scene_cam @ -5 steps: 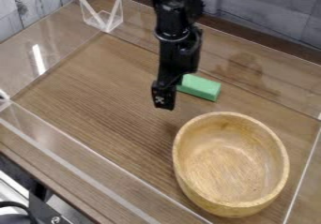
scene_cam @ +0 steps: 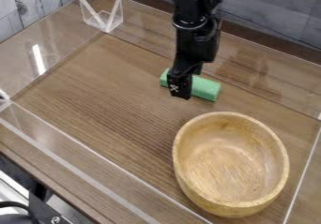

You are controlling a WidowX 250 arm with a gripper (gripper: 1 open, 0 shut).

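Note:
My black gripper point(scene_cam: 187, 80) hangs from the top of the camera view, directly over a green rectangular block point(scene_cam: 204, 90) lying on the wooden table. Its fingers cover part of the block's left half. Whether they are open or closed on the block I cannot tell from this angle.
A large beige oval bowl point(scene_cam: 230, 164) takes up the lower right. A clear acrylic V-shaped piece point(scene_cam: 104, 14) stands at the back left near the table edge. The left and middle of the table point(scene_cam: 100, 115) are clear.
The gripper has moved up in the view and right, from the bare table left of the green block to over the block.

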